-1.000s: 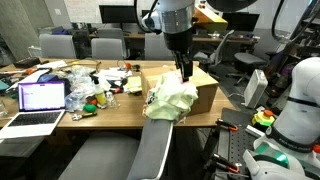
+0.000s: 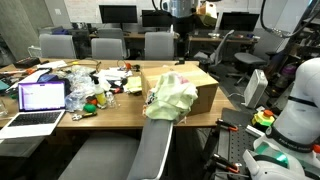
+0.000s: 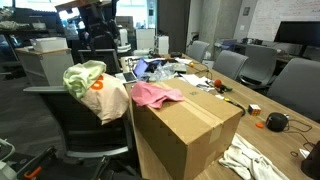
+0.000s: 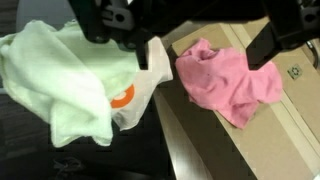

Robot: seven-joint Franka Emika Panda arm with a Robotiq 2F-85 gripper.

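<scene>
In the wrist view my gripper stands open, its dark fingers wide apart with nothing held between them. Below and to the right lies a crumpled pink cloth (image 4: pixel 228 80), apart from the fingers, on top of a cardboard box (image 3: pixel 190 128). A pale green cloth (image 4: pixel 65 85) is bunched at the left, partly covered by the gripper's housing. Under it shows a whitish bag with an orange mark (image 4: pixel 123 97). Exterior view 2 has the green cloth (image 3: pixel 84 76) over that bag on the chair beside the box.
A grey chair (image 2: pixel 110 152) stands in front of the table. An open laptop (image 2: pixel 40 103) and crowded small items fill the table's left side. White gloves or cloth (image 3: pixel 250 158) lie beside the box. Bare floor shows below the chair.
In exterior view 1 the arm has shifted right and up, away from the green cloth. A pinkish patch above that cloth still shows. The green cloth stays on the chair.
</scene>
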